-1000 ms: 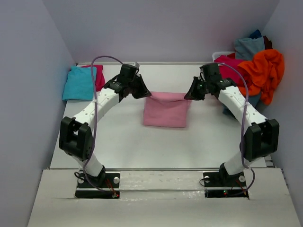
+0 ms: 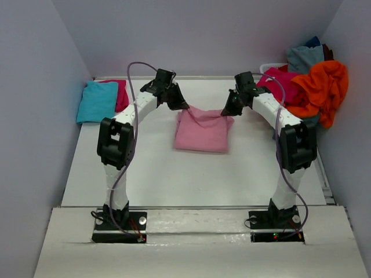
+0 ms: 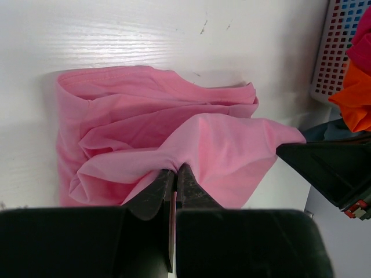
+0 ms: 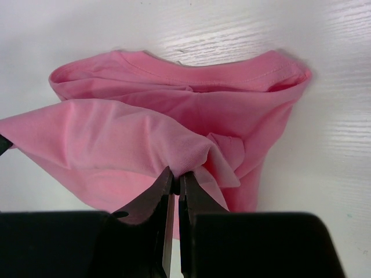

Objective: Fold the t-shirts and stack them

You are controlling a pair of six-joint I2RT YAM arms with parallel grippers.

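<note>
A pink t-shirt (image 2: 202,136), folded over, lies mid-table with its upper layer pulled up between both grippers. My left gripper (image 2: 185,106) is shut on that layer's left part; in the left wrist view the pink cloth (image 3: 226,139) runs from its fingertips across to the other gripper. On the right part, my right gripper (image 2: 224,114) is shut, with cloth bunched at its tips in the right wrist view. Behind the held layer, the shirt's collar edge (image 4: 197,72) rests on the table. Whatever lies under the layers is hidden.
Folded shirts, a turquoise one (image 2: 97,103) over a crimson one (image 2: 122,95), lie at the far left. A white basket (image 2: 265,67) heaped with orange (image 2: 324,87), pink and blue clothes stands at the far right. The table's front (image 2: 174,182) is bare.
Both grippers have moved away toward the back and slightly closer together, the held layer going with them. The far part of the shirt now shows more behind it, and the front edge shifted back slightly.
</note>
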